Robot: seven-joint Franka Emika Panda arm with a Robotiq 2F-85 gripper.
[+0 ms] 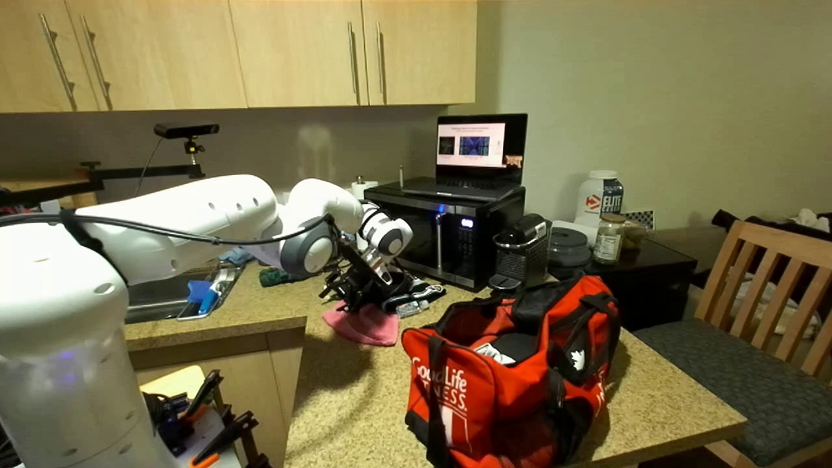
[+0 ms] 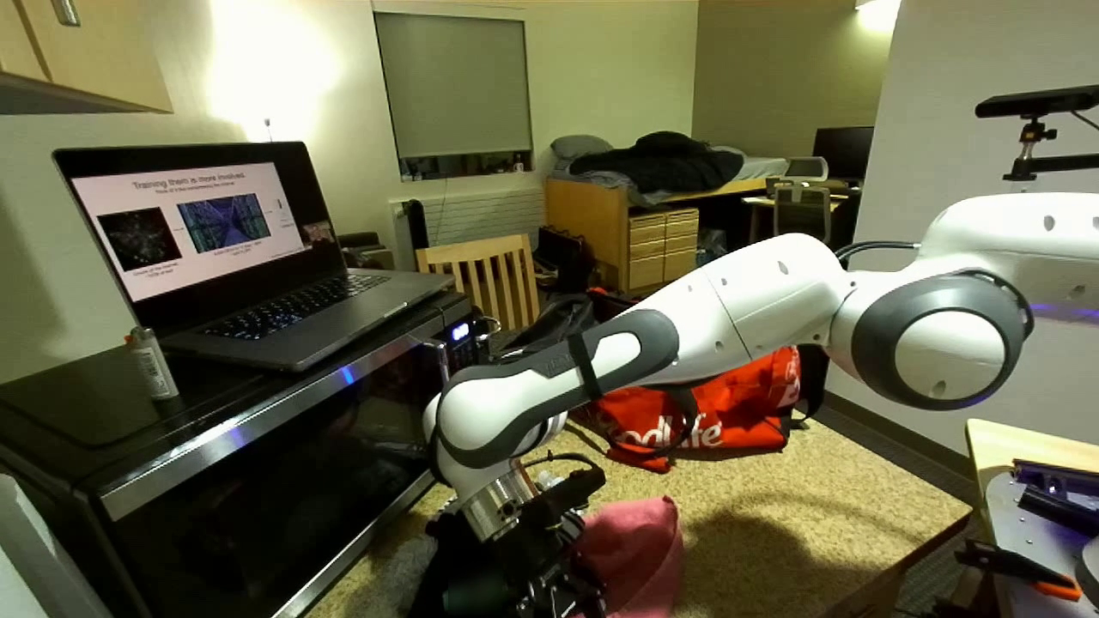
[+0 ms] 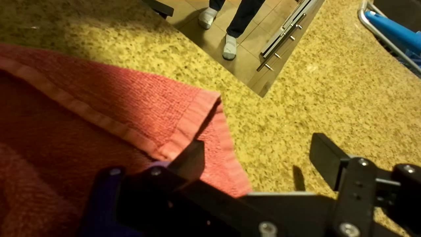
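Observation:
A pink towel (image 1: 370,326) lies on the counter below my gripper, its hemmed edge folded over. In the wrist view the towel (image 3: 158,106) fills the left side, with a folded corner near the middle. My gripper is open, its fingers wide apart. The left finger (image 3: 193,160) stands over or against the towel's folded corner; contact cannot be made out. The right finger (image 3: 325,154) is above bare counter. In the second exterior view, the towel (image 2: 639,556) shows beside the dark gripper body, which hides part of it.
An open red gym bag (image 1: 468,382) stands on the counter to the right. Behind the gripper is a black microwave (image 1: 421,226) bearing a laptop (image 1: 476,156). A coffee machine (image 1: 520,253) stands beside it. The counter in front of the towel is clear.

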